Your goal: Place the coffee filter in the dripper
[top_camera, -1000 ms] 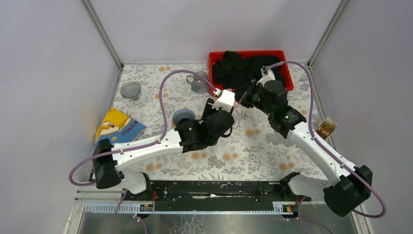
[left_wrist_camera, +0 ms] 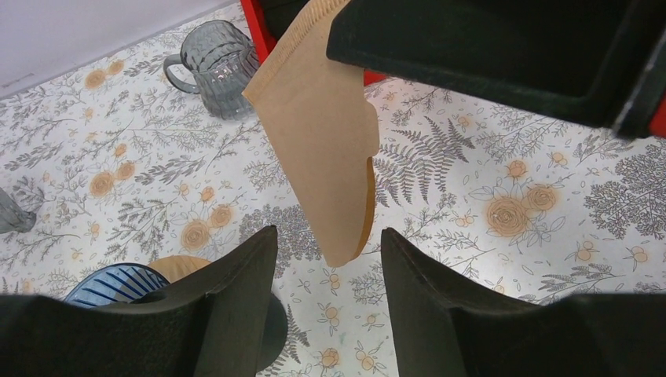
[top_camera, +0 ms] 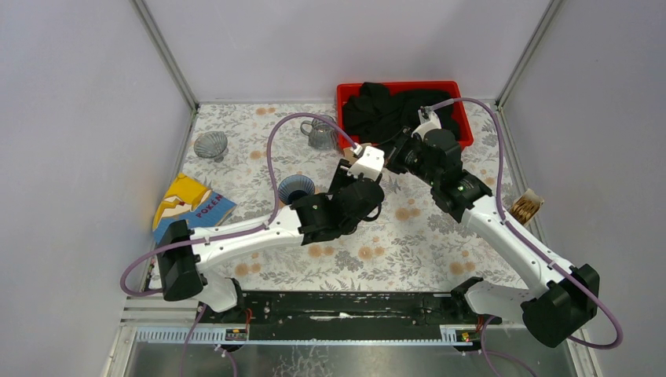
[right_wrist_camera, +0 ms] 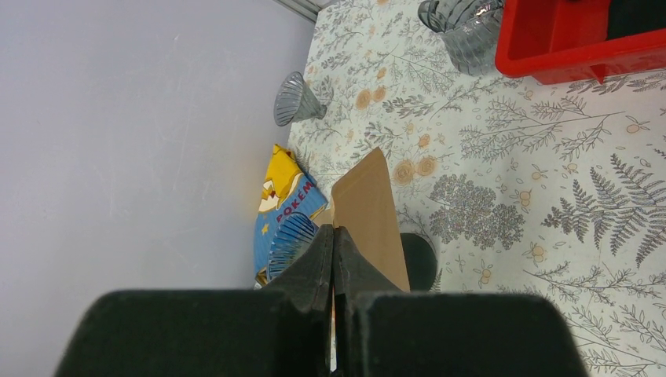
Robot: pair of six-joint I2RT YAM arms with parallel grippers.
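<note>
A brown paper coffee filter (left_wrist_camera: 314, 141) hangs in the air, pinched in my right gripper, which is shut on it. My left gripper is part open just at the filter's lower tip, its fingers on either side of that tip, apparently not closed on it. The blue ribbed dripper (left_wrist_camera: 118, 287) sits on a dark cup (right_wrist_camera: 418, 263) below and to the left of the filter.
A glass mug (top_camera: 320, 135) and a red bin (top_camera: 459, 126) with dark cloth stand at the back. A glass cone (top_camera: 210, 144) and a Pokémon packet (top_camera: 188, 204) lie on the left. The front of the table is fairly clear.
My left arm has moved slightly to the right in the top view, closer to the right gripper. The right arm has stayed about where it was.
</note>
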